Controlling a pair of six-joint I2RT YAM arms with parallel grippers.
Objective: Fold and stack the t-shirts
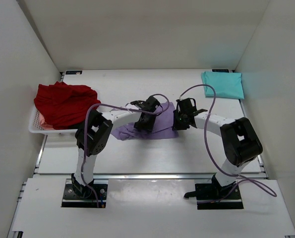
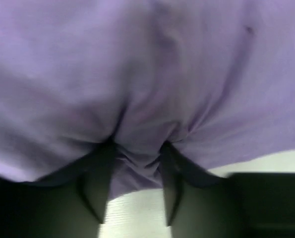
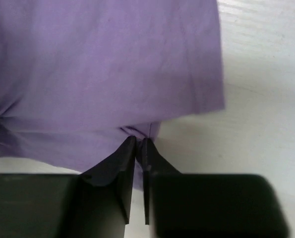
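A purple t-shirt lies wrinkled, partly folded over, in the middle of the table. My left gripper is down on its near part. In the left wrist view the fingers stand apart, with gathered purple cloth between them. At the shirt's right side is my right gripper. Its fingertips nearly meet in the right wrist view, pinching a small fold of the lower layer by the near edge. The upper layer ends just beyond them. Both arms hide parts of the shirt in the top view.
A folded teal cloth rests at the back right corner. On the left, a white basket holds a red cloth and a pink one. Bare table shows in front of and behind the shirt.
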